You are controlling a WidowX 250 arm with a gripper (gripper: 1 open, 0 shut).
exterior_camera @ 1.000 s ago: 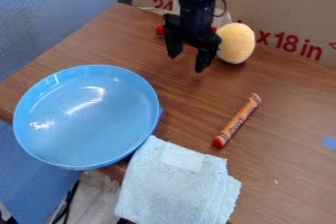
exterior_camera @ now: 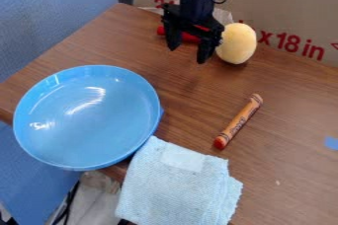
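Observation:
My black gripper [exterior_camera: 188, 41] hangs at the top centre of the camera view with its fingers apart and nothing seen between them. A red object [exterior_camera: 162, 31], partly hidden, lies behind it. A yellow egg-shaped object [exterior_camera: 236, 43] stands just to its right. An orange marker-like stick [exterior_camera: 238, 122] lies diagonally on the right half of the wooden table [exterior_camera: 291, 140]. A blue plate [exterior_camera: 86, 115] sits at the left, with a folded light blue cloth [exterior_camera: 179, 183] at the front.
A cardboard box [exterior_camera: 284, 2] stands along the back. A blue padded surface [exterior_camera: 40, 22] borders the table on the left. Bare wood lies in the middle and at the right.
My gripper has moved slightly up in the view since about a second ago, showing more of the table below it. The other things have not visibly moved.

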